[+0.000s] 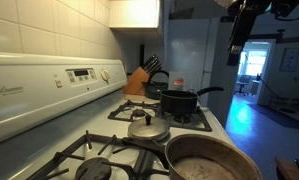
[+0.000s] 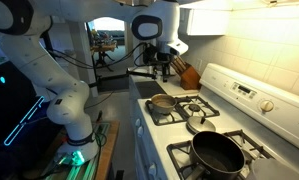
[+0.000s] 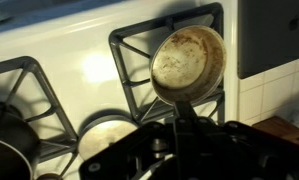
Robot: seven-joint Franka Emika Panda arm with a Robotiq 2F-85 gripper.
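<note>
My gripper point(image 1: 234, 52) hangs in the air above the stove, at the upper right of the first exterior view. In the second exterior view the gripper point(image 2: 161, 72) is high over the far end of the stove, apart from the cookware. Its dark fingers fill the lower part of the wrist view; how wide they stand is unclear. A brown-stained open pot point(image 3: 187, 62) sits on a burner beyond them, empty inside. Midway along the stove lies a silver lid with a knob point(image 1: 147, 127). A black pot with a long handle point(image 1: 178, 102) stands at the other end.
The stove's control panel point(image 2: 251, 92) rises along the wall side. A knife block point(image 1: 136, 82) stands past the stove in the first exterior view. White stovetop point(image 3: 84, 75) is bare between the burner grates.
</note>
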